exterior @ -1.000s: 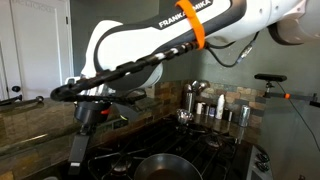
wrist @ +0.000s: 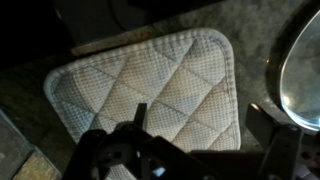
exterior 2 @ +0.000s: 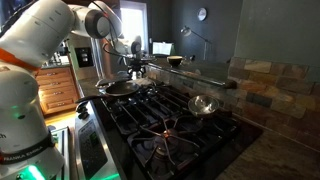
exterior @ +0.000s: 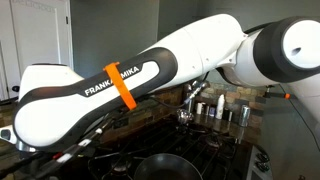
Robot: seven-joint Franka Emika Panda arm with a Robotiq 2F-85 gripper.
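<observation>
A white quilted pot holder lies flat on the dark countertop in the wrist view. Over its lower part is my gripper, the two dark fingers spread wide with only the quilted cloth visible beyond the gap. The right finger reaches past the pot holder's right edge. In the first exterior view the arm is bent low at the left, and the gripper is hidden or cut off there.
A round, shiny rim, perhaps a lid or pan, stands right of the pot holder. The stove holds a black frying pan and a metal bowl. Bottles and cans line the back wall.
The arm has swung down and to the left over the last second. The gripper, visible beside the stove earlier, has dropped out of sight in the first exterior view.
</observation>
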